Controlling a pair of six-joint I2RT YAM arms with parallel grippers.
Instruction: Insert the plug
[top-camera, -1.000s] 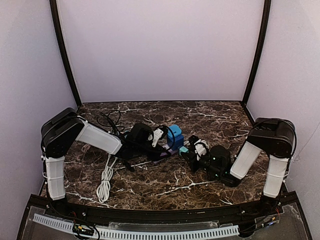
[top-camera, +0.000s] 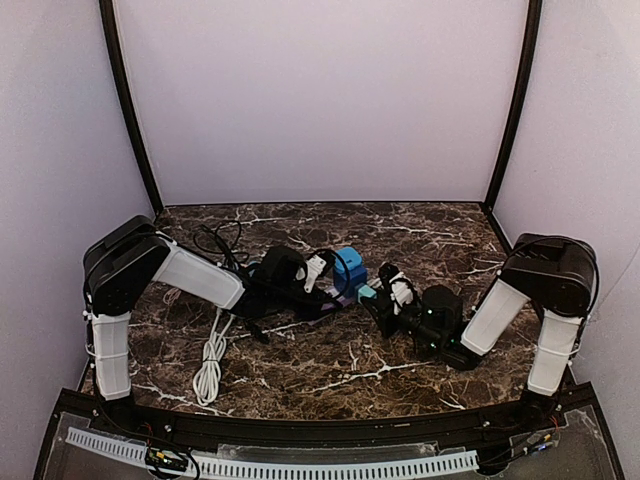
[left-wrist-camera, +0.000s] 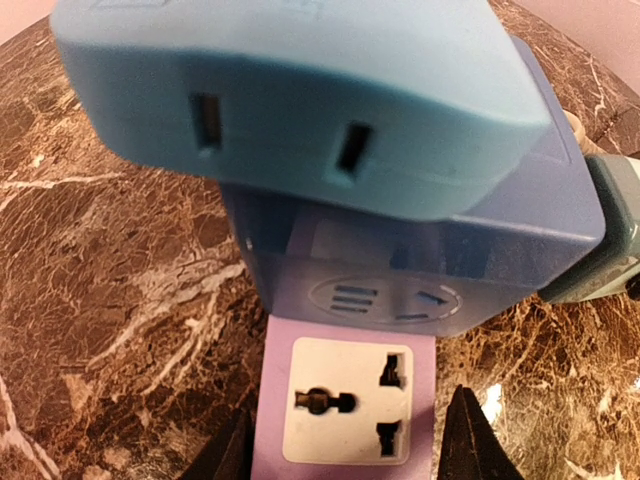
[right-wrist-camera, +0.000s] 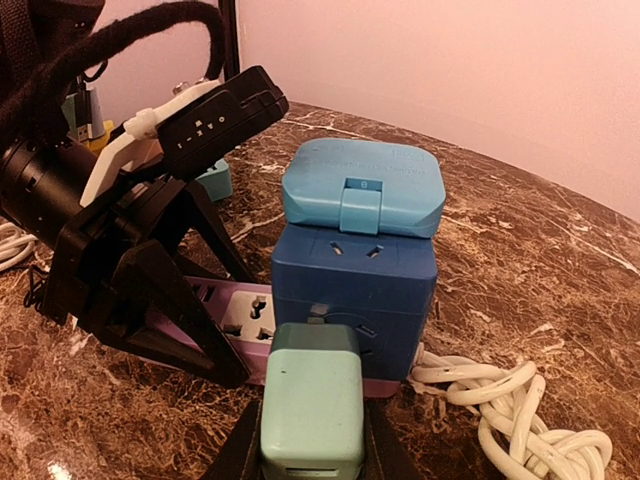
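The purple power strip with its white socket face lies on the table, and my left gripper is shut across its sides. Farther along the strip stands a dark blue adapter with slotted outlets, topped by a light blue block. My right gripper is shut on a mint-green plug. In the left wrist view that plug reaches the side of the dark blue adapter, touching it or almost. Its prongs are hidden, so I cannot tell whether they sit in the slots.
A bundle of white cable lies on the table right of the adapter. Another white cable coil rests near the left front. Open marble surface shows in front of both grippers.
My right gripper, with the mint-green plug, has shifted slightly toward the back of the table, beside the blue adapter. The left arm and the strip look unmoved.
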